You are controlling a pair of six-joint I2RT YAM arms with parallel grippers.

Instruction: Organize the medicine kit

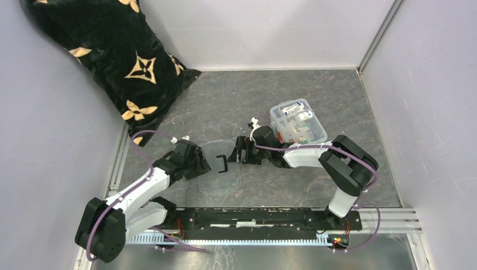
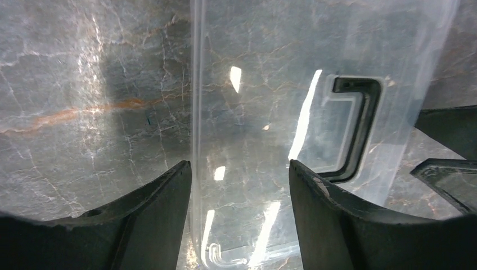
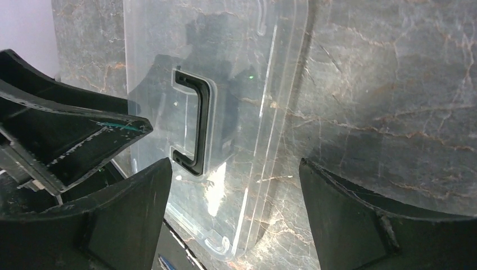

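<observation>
A clear plastic lid (image 1: 216, 180) with a black U-shaped handle (image 1: 223, 164) lies flat on the grey floor between my two grippers. My left gripper (image 1: 198, 167) is at its left edge; in the left wrist view its fingers straddle the lid's near part, and whether it grips anything is unclear. My right gripper (image 1: 243, 152) stands open at the lid's right edge, its fingers apart in the right wrist view. The medicine kit box (image 1: 298, 121), clear plastic with several white packets inside, sits behind the right arm.
A black patterned cushion (image 1: 112, 62) leans in the back left corner. The floor at the back middle and at the right is clear. White walls bound the space on both sides and at the back.
</observation>
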